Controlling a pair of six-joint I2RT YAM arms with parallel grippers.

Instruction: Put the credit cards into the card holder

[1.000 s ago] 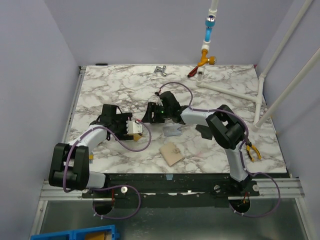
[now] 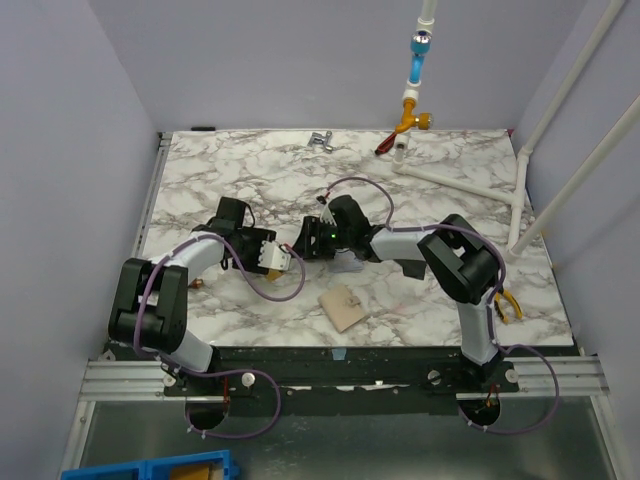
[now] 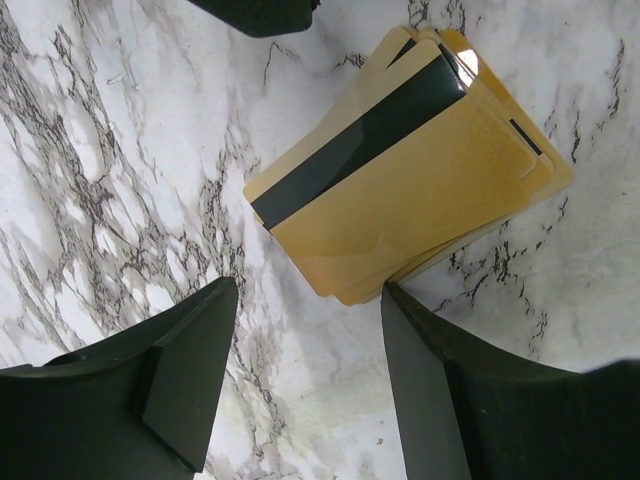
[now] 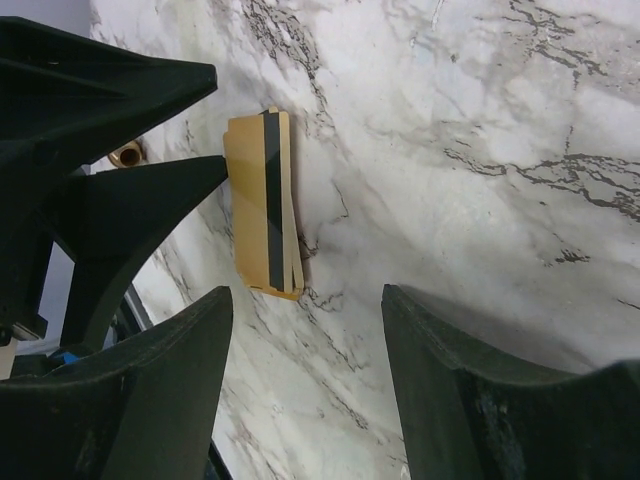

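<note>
A loosely fanned stack of gold credit cards point(image 3: 400, 190) with a black stripe lies on the marble table. In the top view the cards point(image 2: 273, 274) show just beneath my left gripper. That left gripper is open, its fingertips at the near edge of the stack and nothing held. Seen from the right wrist, one left finger point(image 4: 180, 190) reaches the side of the cards point(image 4: 258, 200). My right gripper is also open and empty, to the right of the stack. Which item is the card holder, I cannot tell.
Right of the cards lie a pale translucent item point(image 2: 346, 263), partly under the right arm, a beige square piece point(image 2: 342, 308) and a dark flat piece point(image 2: 412, 269). Yellow-handled pliers point(image 2: 508, 305) are at the right. White pipes point(image 2: 460, 187) stand behind them.
My right gripper has drawn a little right and toward the front, away from the cards, its arm now over the pale item. The left arm's elbow has shifted slightly away from the front edge.
</note>
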